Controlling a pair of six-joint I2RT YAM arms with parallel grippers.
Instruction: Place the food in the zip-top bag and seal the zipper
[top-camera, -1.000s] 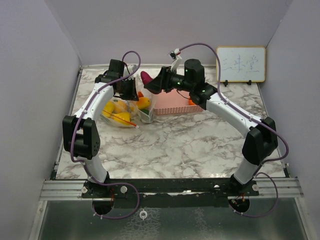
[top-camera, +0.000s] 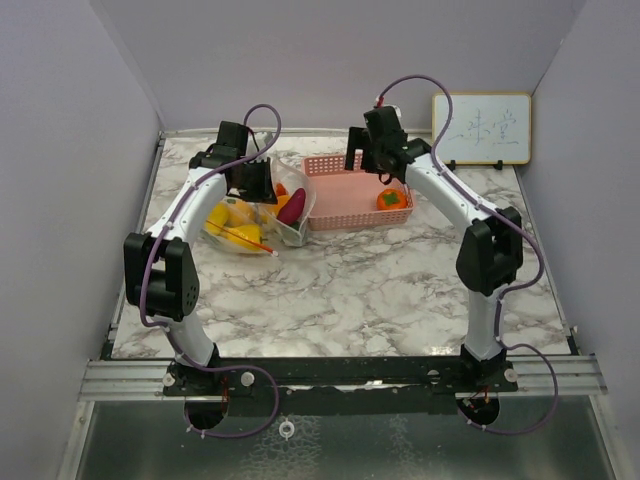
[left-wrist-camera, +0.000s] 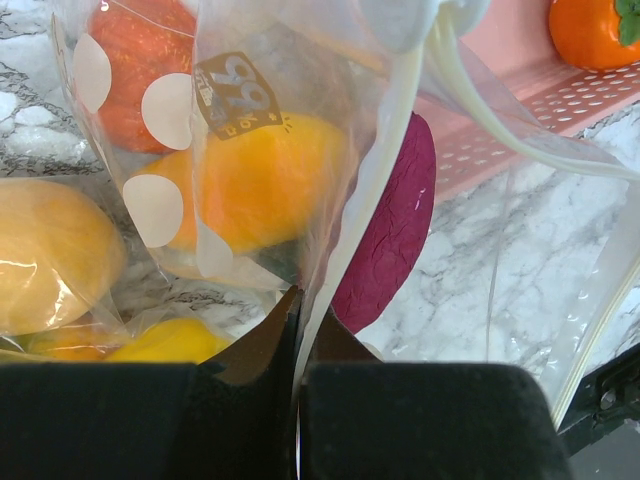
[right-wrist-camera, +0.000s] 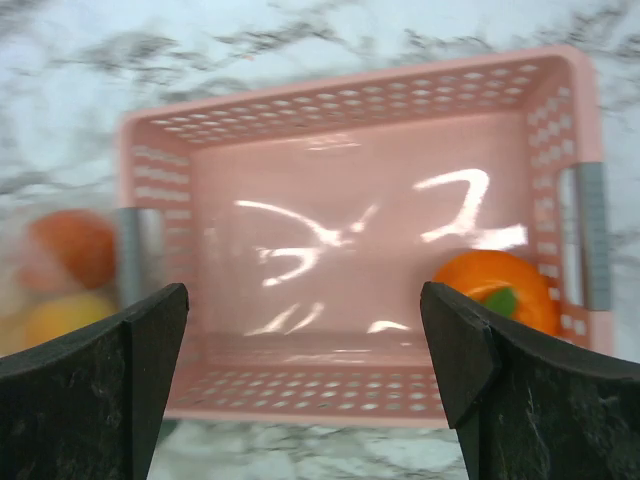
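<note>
The clear zip top bag (left-wrist-camera: 250, 60) stands with its mouth spread, and my left gripper is shut on one edge of it. Inside lie a dark purple food piece (left-wrist-camera: 392, 235), a yellow-orange one (left-wrist-camera: 262, 185) and a reddish-orange one (left-wrist-camera: 145, 75). An orange persimmon-like fruit (top-camera: 391, 199) with a green top sits in the right end of the pink basket (top-camera: 350, 221). Above that basket my right gripper stands open, its fingers (right-wrist-camera: 465, 350) apart with nothing held; the fruit is just beyond its right finger.
A second clear bag (top-camera: 205, 225) with an orange-trimmed edge and yellow foods (top-camera: 240, 236) lies left of the open bag. A small whiteboard (top-camera: 482, 128) stands at back right. The front of the marble table (top-camera: 350, 300) is clear.
The purple food was in my right gripper above the bag a second ago and now lies in the bag. My right gripper opened and moved right over the basket. The left arm stayed put.
</note>
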